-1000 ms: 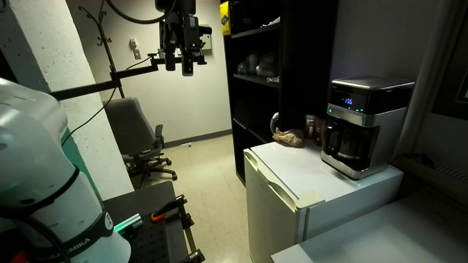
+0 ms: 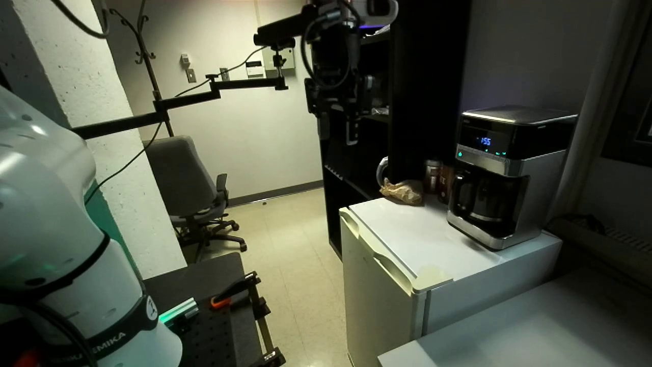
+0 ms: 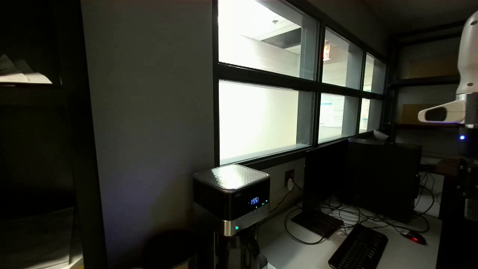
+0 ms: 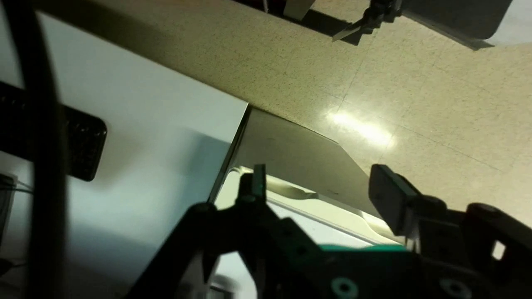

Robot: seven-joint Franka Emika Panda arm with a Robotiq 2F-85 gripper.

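Note:
High in front of the dark shelf, my gripper (image 2: 334, 116) hangs with its fingers downward. The wrist view has its two fingers apart and nothing between them, so the gripper is open. A white mini fridge (image 2: 379, 293) stands lower down, its top and front edge (image 4: 299, 199) appearing beyond the fingers in the wrist view. On the fridge top is a black and silver coffee maker (image 2: 519, 177) with a lit display. Beside it, a crumpled brown bag (image 2: 403, 192) and a jar (image 2: 432, 176) sit near the back edge.
A white desk (image 2: 544, 330) adjoins the fridge, with a keyboard (image 3: 359, 246) and loose cables. The tall black shelf (image 2: 428, 79) rises behind the fridge. An office chair (image 2: 180, 177) stands at the left; open floor (image 2: 293, 269) lies between the robot's bench and the fridge.
My gripper has moved right in exterior view 1, from in front of the pale wall to in front of the shelf, and sits slightly lower. The fridge and coffee maker have not moved.

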